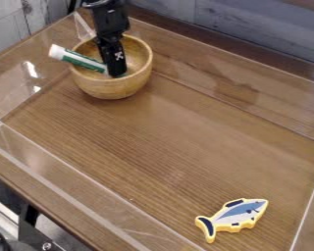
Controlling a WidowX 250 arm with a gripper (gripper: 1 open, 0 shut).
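A wooden bowl [115, 84] sits at the back left of the wooden tabletop. My black gripper [110, 61] reaches down into it from above, shut on a white and green cylindrical object [76, 58] that lies slanted, its white left end raised over the bowl's rim. The fingertips are partly hidden inside the bowl, against the object's right end.
A yellow and blue fish-shaped piece [232, 219] lies at the front right. The middle and right of the table [186, 137] are otherwise clear. Walls border the back and left edges.
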